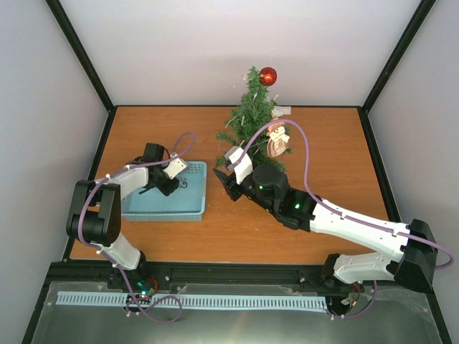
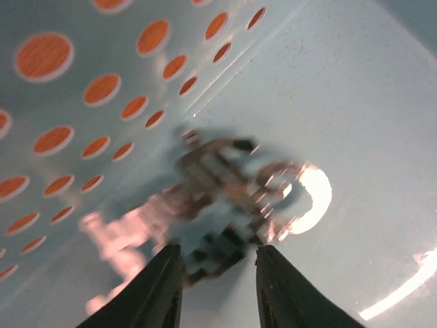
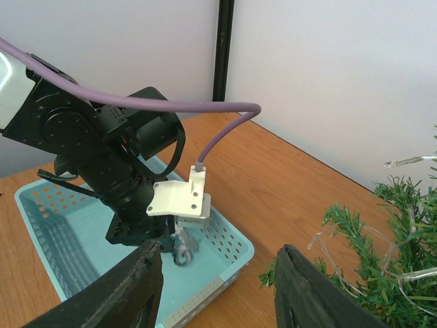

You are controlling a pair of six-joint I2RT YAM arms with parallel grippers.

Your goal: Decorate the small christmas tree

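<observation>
Inside the blue basket (image 1: 165, 217), my left gripper points downward, its fingers apart. A brown and dark green ornament (image 2: 218, 171) with a pinkish end and a curled loop shows blurred just beyond and between the fingertips. Whether either finger touches it cannot be told. The right wrist view shows this ornament (image 3: 183, 247) as a grey blur under the left gripper. My right gripper is open and empty, beside the small Christmas tree (image 1: 249, 115). On the tree are a red ball (image 1: 267, 76) at the top and a gingerbread-like ornament (image 1: 277, 138) on the right.
The basket's perforated wall (image 2: 102, 89) rises close to the ornament. Bare table (image 1: 330, 165) lies right of the tree, and more is free between basket and tree. Purple cables (image 3: 136, 102) loop above both arms.
</observation>
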